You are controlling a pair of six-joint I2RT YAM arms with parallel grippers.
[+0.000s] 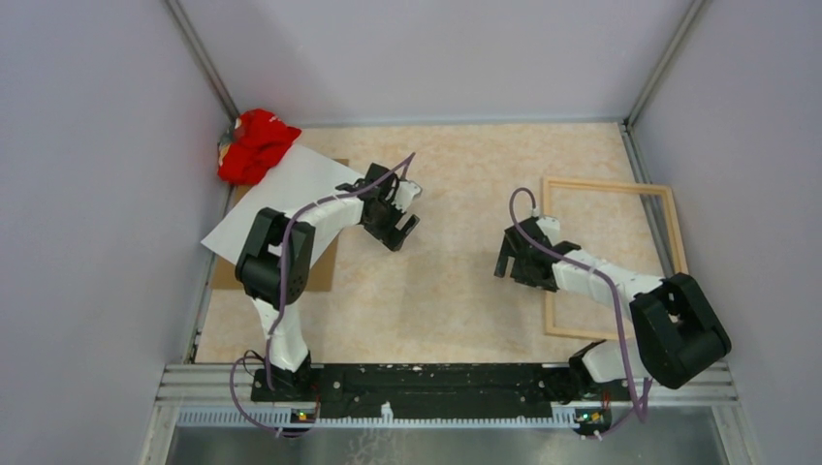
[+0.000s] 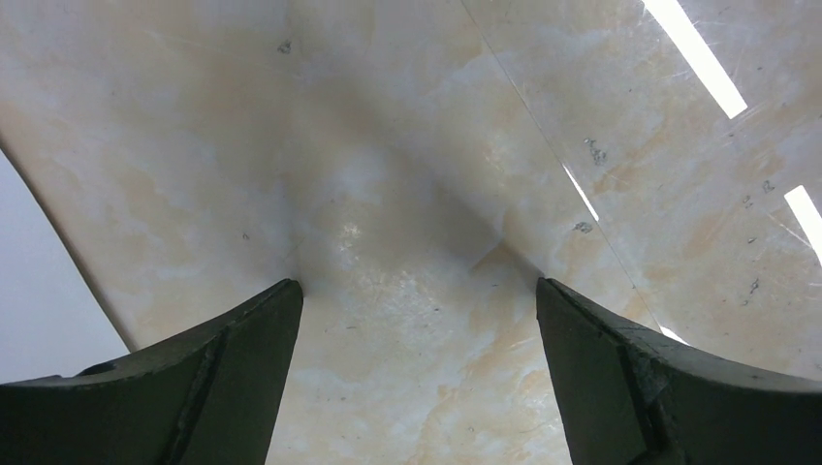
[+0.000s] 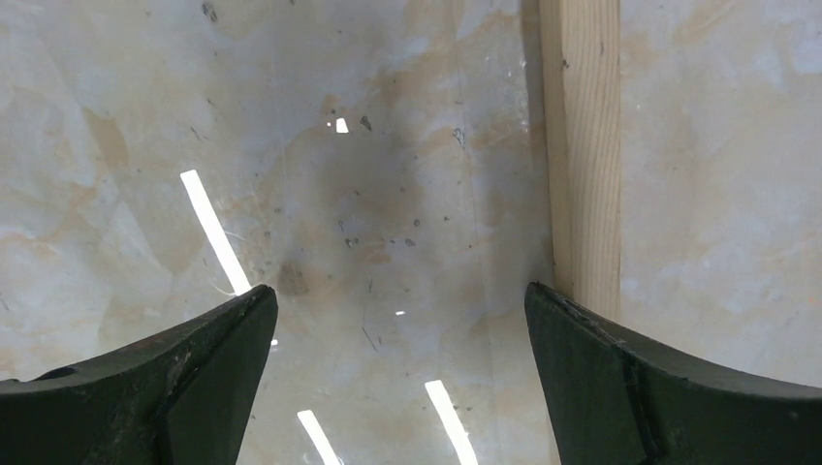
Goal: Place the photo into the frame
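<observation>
A large wooden frame (image 1: pixel 548 310) lies empty on the right of the table, partly hidden by the right arm. On the left, a big white sheet (image 1: pixel 281 189) lies askew over a brown board (image 1: pixel 225 276); no picture shows on it, and I cannot tell whether it is the photo. My left gripper is open above bare table, right of the sheet, whose edge shows at the left of its wrist view. Open and empty too, my right gripper hangs by the frame's left bar (image 3: pixel 586 145), which runs behind its right finger.
A red cloth (image 1: pixel 258 145) is heaped at the back left corner, touching the sheet. A clear pane lies on the table (image 1: pixel 446 291) between the arms. Grey walls close in the left, back and right sides.
</observation>
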